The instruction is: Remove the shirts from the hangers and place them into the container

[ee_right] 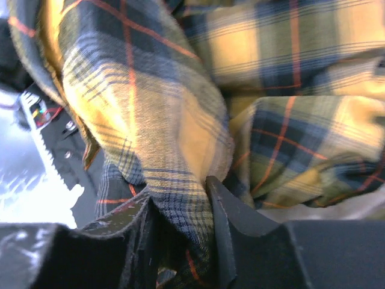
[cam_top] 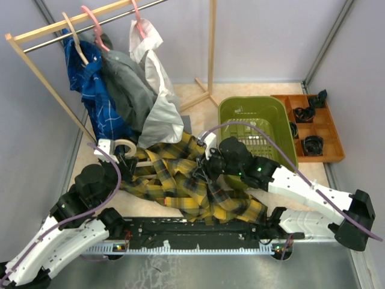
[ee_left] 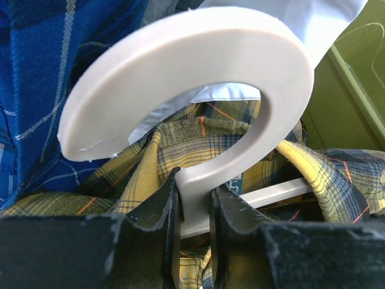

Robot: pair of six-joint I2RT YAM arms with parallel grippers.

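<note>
The yellow-and-black plaid shirt lies crumpled across the middle of the table. A pale hanger's hook rises from the shirt, and my left gripper is shut on the hook's base. Part of the hanger's arm shows beside it before passing under the cloth. Over the shirt's right part is my right gripper. In the right wrist view a thick plaid fold runs between its parted fingers; whether they grip it I cannot tell.
Blue, grey and white garments hang from the rack at the back left. Behind my right arm stands an empty green basket. Farther right is an orange tray holding dark items.
</note>
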